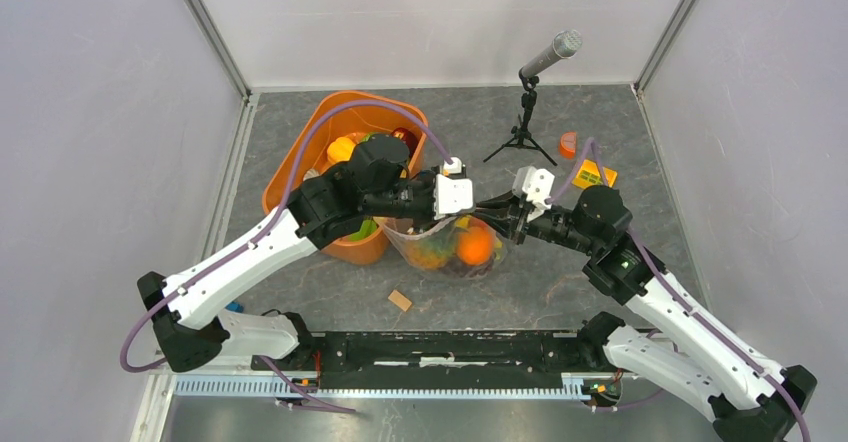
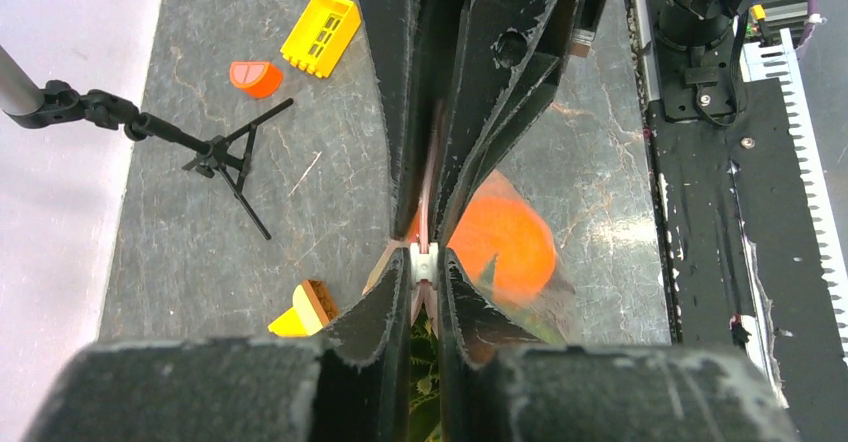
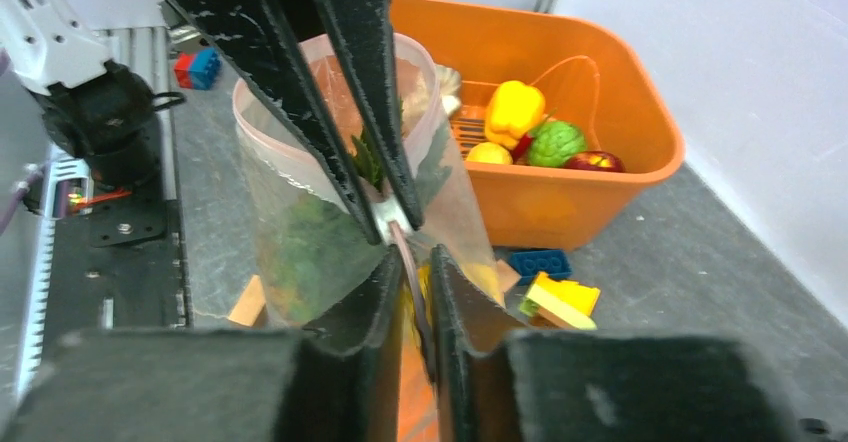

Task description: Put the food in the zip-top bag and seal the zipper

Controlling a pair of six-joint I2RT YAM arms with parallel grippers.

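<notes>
The clear zip bag (image 1: 440, 257) stands mid-table with an orange (image 1: 474, 246) and greens inside. Both grippers meet at its top. My left gripper has its fingertips at the white zipper slider (image 2: 425, 257). My right gripper is at the pinkish zip strip beside the slider, its fingertips close around it. In the right wrist view the bag's rim (image 3: 250, 112) forms an open loop behind the slider. Whether either gripper is fully closed on these is unclear.
An orange bin (image 1: 280, 190) of food stands behind left. A microphone stand (image 1: 525, 117) is at the back right, near a yellow block (image 1: 595, 175). Small blocks lie around the bag; the front middle table is mostly clear.
</notes>
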